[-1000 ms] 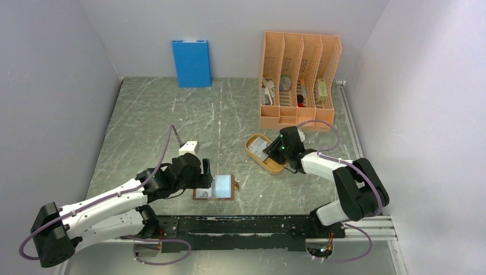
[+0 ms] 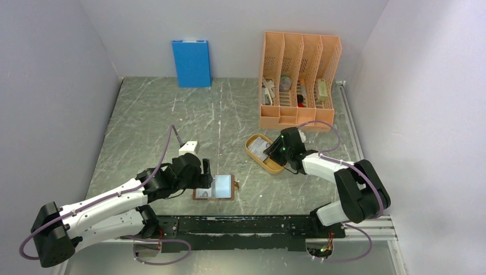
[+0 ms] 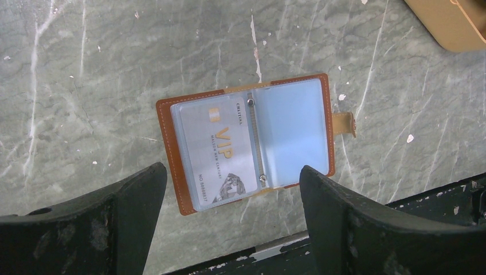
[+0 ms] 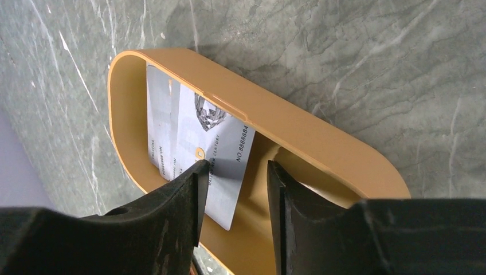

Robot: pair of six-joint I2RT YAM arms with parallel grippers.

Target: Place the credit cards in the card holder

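Observation:
The brown card holder lies open on the table, a white VIP card in its left sleeve side and a pale blue right side. Above it, my left gripper stands open, empty. In the right wrist view an orange tray holds several white credit cards, grouped at its far end. My right gripper reaches into the tray, part open, one fingertip over the top card, the other over bare tray floor; nothing shows clearly held between them.
A peach organiser with small items stands at the back right, behind the tray. A blue box is at the back left. The table between them and on the left is clear.
The right arm has shifted very slightly over the tray. The left arm, card holder and tray look unchanged.

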